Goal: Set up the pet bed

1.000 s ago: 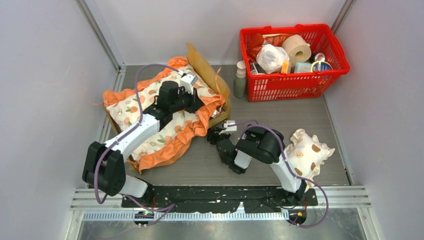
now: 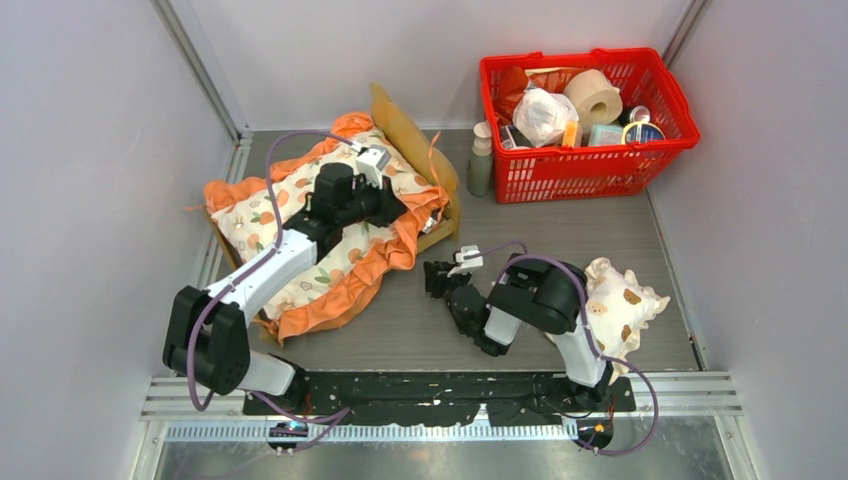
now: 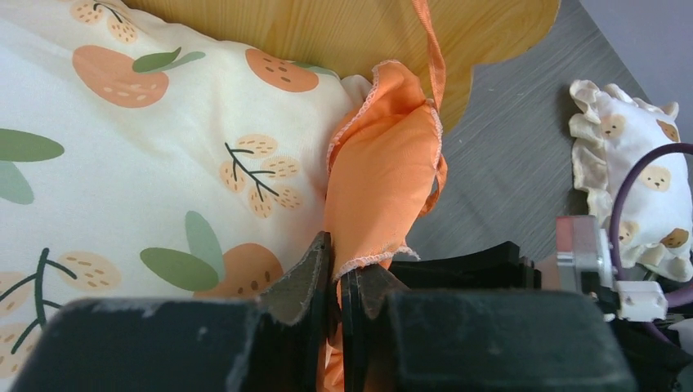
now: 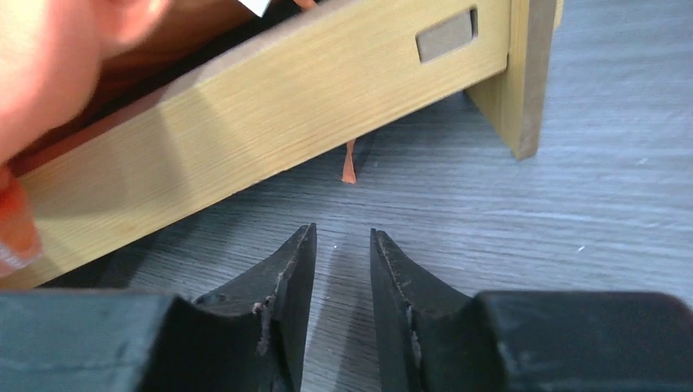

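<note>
The wooden pet bed (image 2: 410,135) at left carries a cream, fruit-printed cushion (image 3: 122,212) with orange ruffled trim (image 3: 384,171). My left gripper is over its right edge, its fingers close together on the orange fabric; how firmly it holds is unclear. My right gripper is low on the floor beside the bed's wooden rail (image 4: 245,106), its fingers apart with bare floor between them; an orange tie (image 4: 350,163) hangs below the rail. A cream pillow (image 2: 620,300) with brown spots lies at the far right.
A red basket (image 2: 590,180) full of goods stands at the back right, a green bottle (image 2: 478,165) beside it. Grey floor (image 2: 560,230) is clear between basket and pillow. Walls close in on the sides and back.
The right arm's wrist has shifted slightly toward the front and right, with small turning. The left arm and bedding look nearly still.
</note>
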